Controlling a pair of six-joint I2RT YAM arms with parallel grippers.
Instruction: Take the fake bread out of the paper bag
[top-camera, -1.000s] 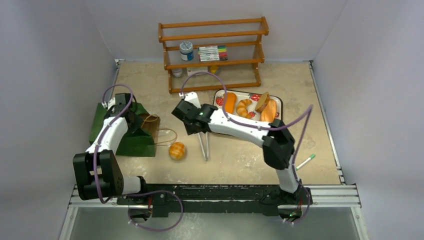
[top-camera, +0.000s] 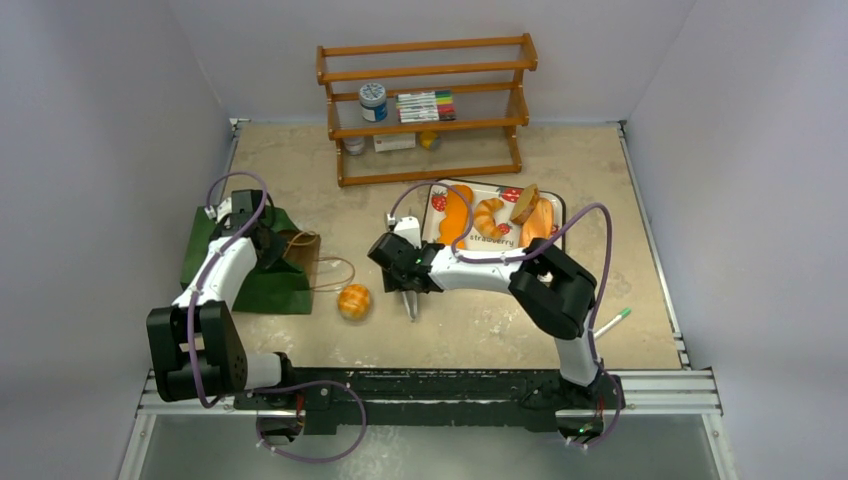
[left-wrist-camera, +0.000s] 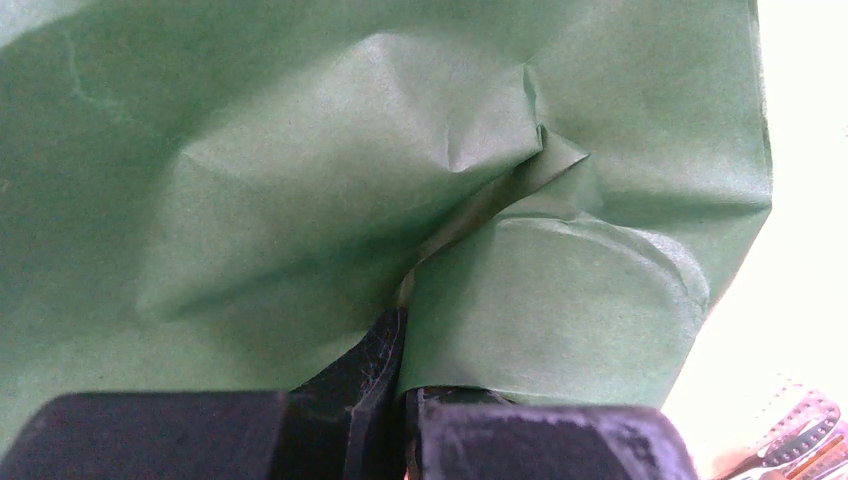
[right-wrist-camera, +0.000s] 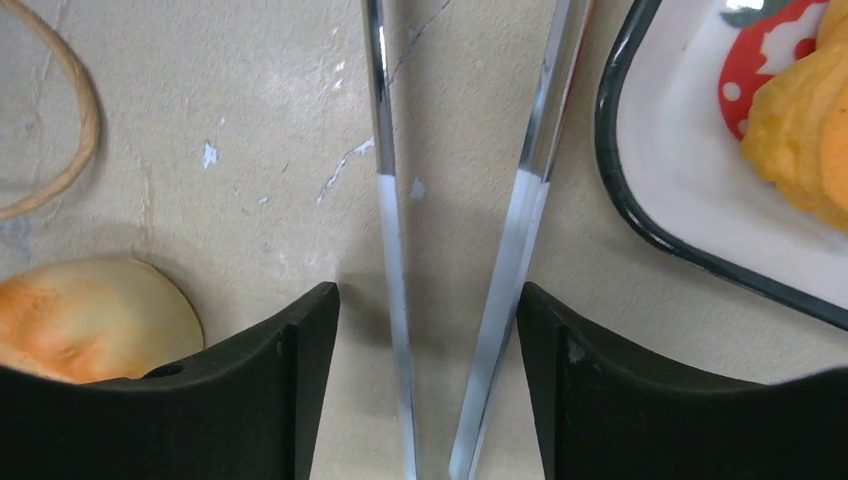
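On its side at the left lies the green paper bag (top-camera: 290, 292), its brown open mouth facing right; what is inside cannot be seen. My left gripper (top-camera: 262, 262) is shut on the bag's edge, and the green paper (left-wrist-camera: 540, 310) folds in between its fingers. Metal tongs (right-wrist-camera: 500, 290) lie on the table. Their two arms stand between the fingers of my open right gripper; the right finger (right-wrist-camera: 550, 350) is close against one arm, a gap shows at the other. A round fake bread bun (top-camera: 353, 302) sits outside the bag, left of the tongs.
A tray (top-camera: 472, 187) behind the right arm holds several fake breads, including a croissant (top-camera: 487, 217). The bag's cord handle (top-camera: 345, 275) reaches toward the bun. A wooden rack (top-camera: 430, 182) stands at the back; a green-capped marker (top-camera: 612, 322) lies front right.
My right gripper has come down and toward the front right, around the tongs. The left arm and bag look unchanged.
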